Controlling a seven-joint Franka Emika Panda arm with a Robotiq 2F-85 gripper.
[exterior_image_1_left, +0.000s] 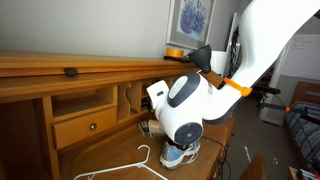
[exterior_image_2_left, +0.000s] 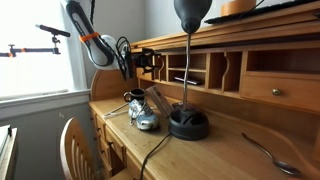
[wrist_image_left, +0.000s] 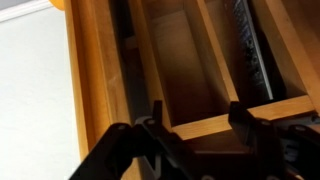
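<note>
In the wrist view my gripper is open, its two dark fingers apart with nothing visible between the tips. Beyond them is the desk hutch, with narrow wooden compartments (wrist_image_left: 190, 60). A black, remote-like object (wrist_image_left: 255, 55) lies in the right-hand compartment, to the right of the gap between my fingers. From the second exterior view, my gripper (exterior_image_2_left: 145, 63) is up at the hutch's cubbies. In the first exterior view the white arm hides the gripper.
A grey shoe (exterior_image_2_left: 144, 115) stands on the desk below the arm, with a dark cup (exterior_image_2_left: 134, 95) beside it. Nearby is the lamp's black base (exterior_image_2_left: 188, 124). A spoon (exterior_image_2_left: 272, 157) and a white hanger (exterior_image_1_left: 112, 170) lie elsewhere on the desktop. The chair (exterior_image_2_left: 78, 150) stands in front.
</note>
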